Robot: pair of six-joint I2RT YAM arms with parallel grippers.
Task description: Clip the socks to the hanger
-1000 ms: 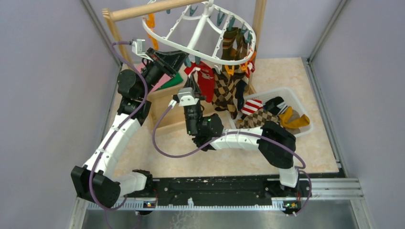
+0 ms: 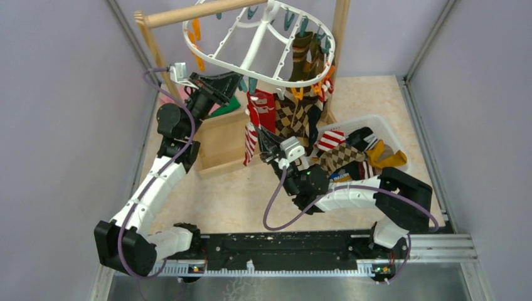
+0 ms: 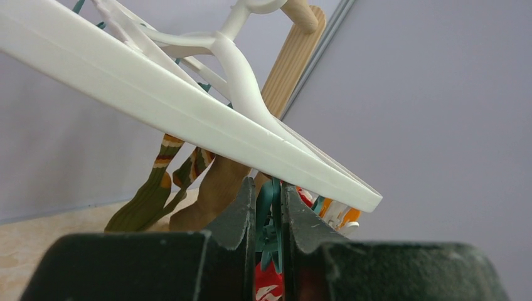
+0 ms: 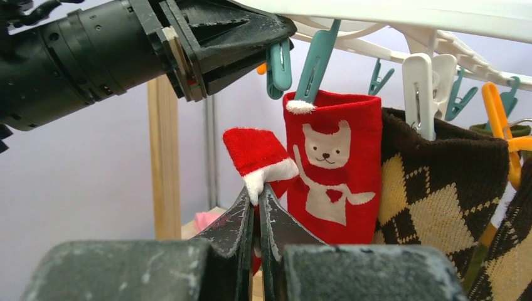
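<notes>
The white round hanger (image 2: 248,66) hangs at the top centre, with clips along its rim. My left gripper (image 2: 238,78) is at the rim's front, shut on a teal clip (image 4: 279,68). Below that, my right gripper pinches a red-and-white sock (image 4: 262,153); its striped part (image 2: 249,147) dangles in the top view. Behind and to its right, a red bear sock (image 4: 332,169) hangs under another teal clip (image 4: 318,63). Brown argyle socks (image 4: 433,188) hang further right, by a white clip (image 4: 419,91).
A white basket (image 2: 392,135) with several socks stands at the right. An open wooden box (image 2: 219,147) lies under the hanger's left side. Orange clips (image 2: 193,44) sit on the rim's left. The wooden stand (image 2: 154,47) frames the hanger.
The right gripper has drawn back from the bear sock, down and to the right, with the red-and-white sock. Its striped part now shows. The left arm has shifted only slightly.
</notes>
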